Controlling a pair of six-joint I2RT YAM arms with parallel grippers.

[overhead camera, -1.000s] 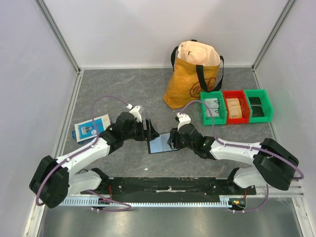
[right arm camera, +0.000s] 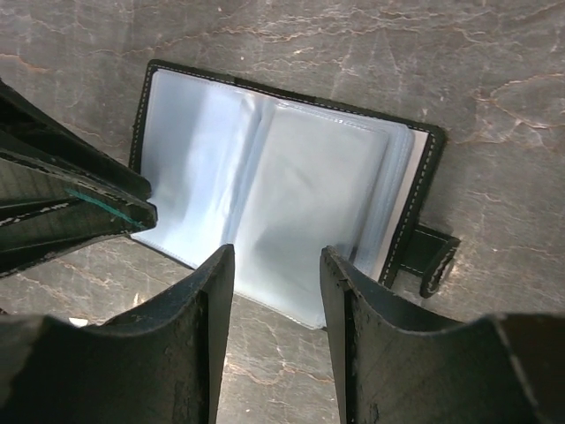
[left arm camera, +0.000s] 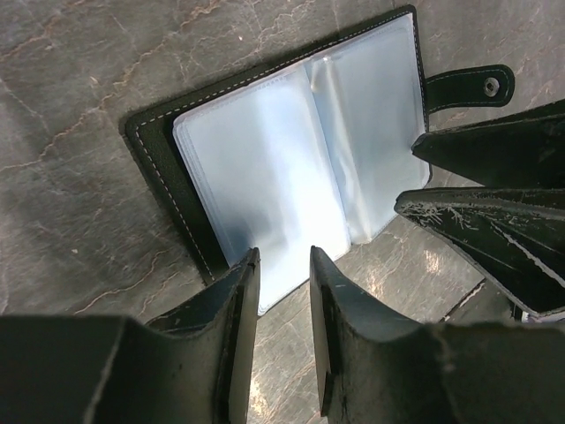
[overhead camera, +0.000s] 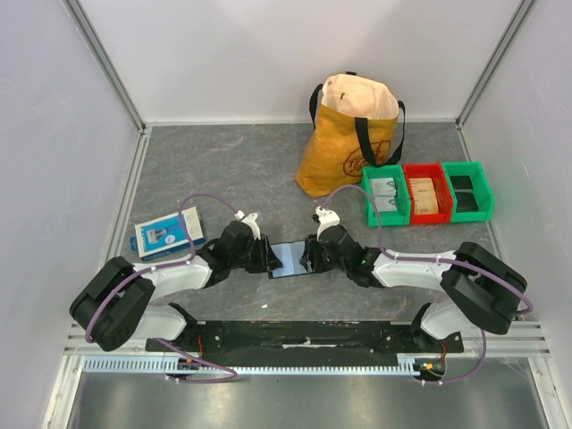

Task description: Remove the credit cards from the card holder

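Observation:
The open card holder [overhead camera: 293, 257], black with clear plastic sleeves [left arm camera: 265, 177] and a snap strap [right arm camera: 428, 261], lies flat on the grey table between my grippers. My left gripper is over its left side, fingers slightly parted and low at the sleeve's lower edge. My right gripper is over the other side, fingers parted at the lower part of the sleeve. Nothing clearly shows held in either. I cannot tell whether individual cards are inside the sleeves.
An orange tote bag [overhead camera: 335, 152] stands at the back. Green and red trays [overhead camera: 474, 204] sit at the back right, and a blue-and-white box [overhead camera: 165, 232] lies at the left. The back left is clear.
My left gripper has moved down and toward the front onto the card holder. My right gripper has shifted slightly left and lower.

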